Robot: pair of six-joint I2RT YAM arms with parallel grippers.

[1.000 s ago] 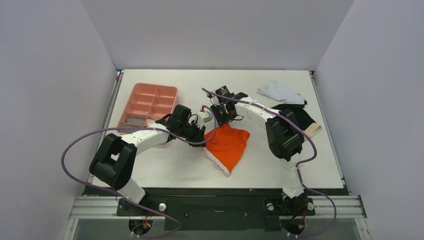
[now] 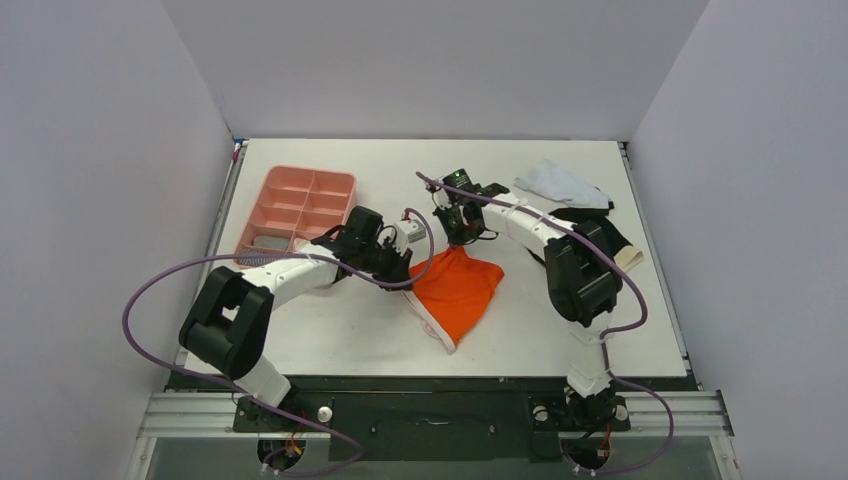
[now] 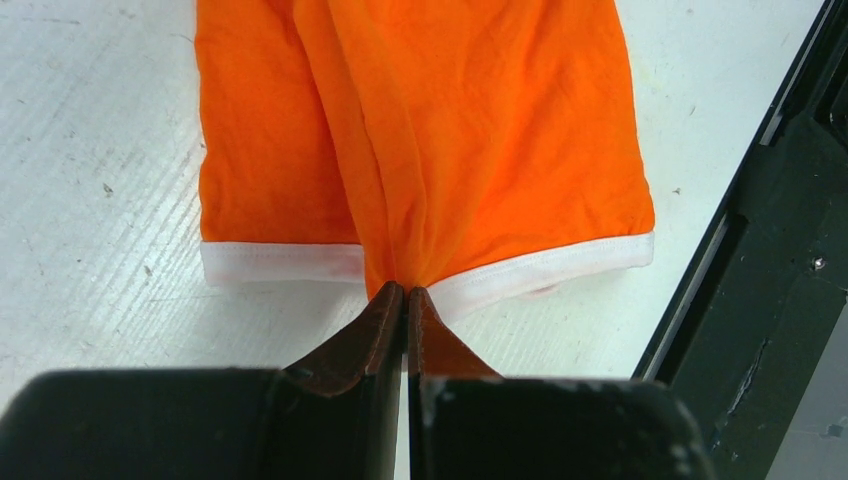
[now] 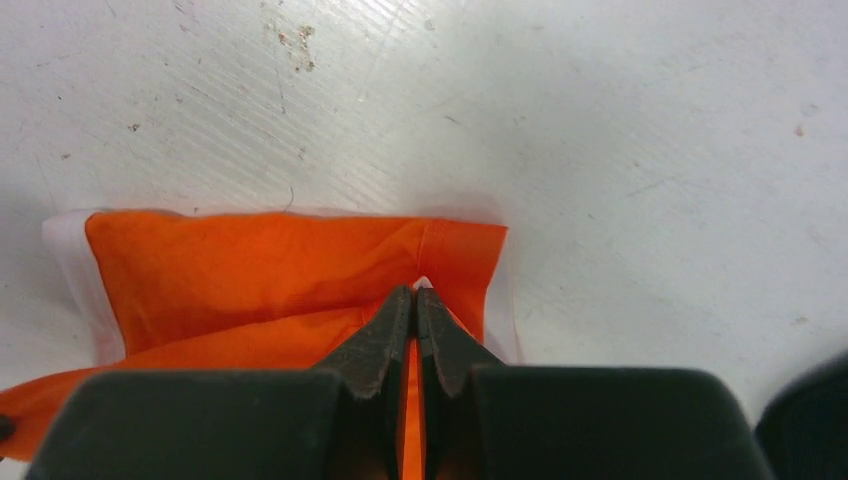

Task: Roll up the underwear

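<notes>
The orange underwear (image 2: 460,297) with white trim lies on the table's front middle, its upper part raised between my two grippers. In the left wrist view, my left gripper is shut on a gathered fold at the white-trimmed edge; creases (image 3: 385,180) run away from its tips. My right gripper is shut at the far edge, with a small pale bit of cloth showing at its fingertips. One layer (image 4: 250,255) spreads flat past those fingertips. From above, both gripper tips are largely hidden by the arms.
A pink compartment box (image 2: 300,205) stands at the left, with grey rolled cloth in its front cells. A light-blue cloth (image 2: 562,184) and black clothing (image 2: 598,228) lie at the right. Bare table surrounds the underwear in front and behind.
My right gripper has shifted slightly to the right, and the underwear's right corner has moved right with it. The front corner has slid slightly left. My left arm is almost still.
</notes>
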